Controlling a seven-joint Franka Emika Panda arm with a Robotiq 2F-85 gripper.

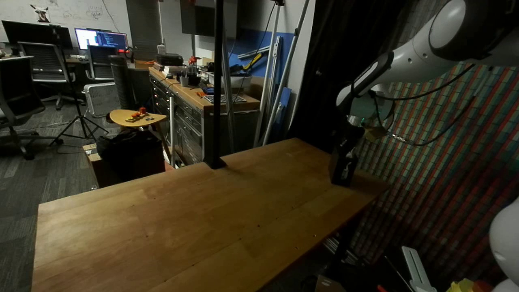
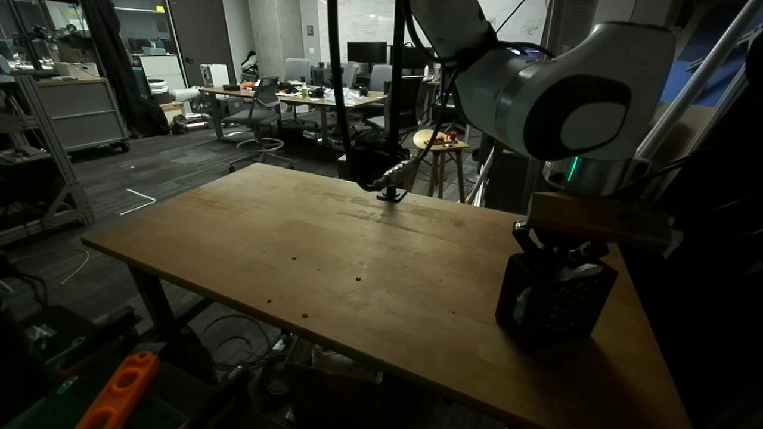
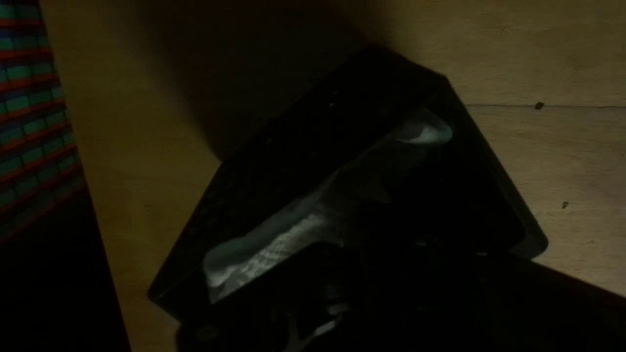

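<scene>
A black open-topped box (image 2: 551, 304) with perforated sides stands on the right end of the wooden table. A crumpled whitish cloth (image 3: 276, 249) lies inside it in the wrist view, along one wall. My gripper (image 2: 561, 261) points down at the box's top, its fingertips lost in the dark around the opening. It appears shut; whether a thin box wall sits between the fingers is too dark to tell. Exterior view 1 shows the box (image 1: 343, 168) directly below the gripper, near the table's right-hand corner.
Bare tabletop stretches away to the left of the box in exterior view 1. A black upright post (image 1: 217, 97) is fixed at the table's far edge. Beside the table's right end hangs a striped curtain (image 1: 438, 160). A loose cable (image 1: 440, 138) loops from the arm.
</scene>
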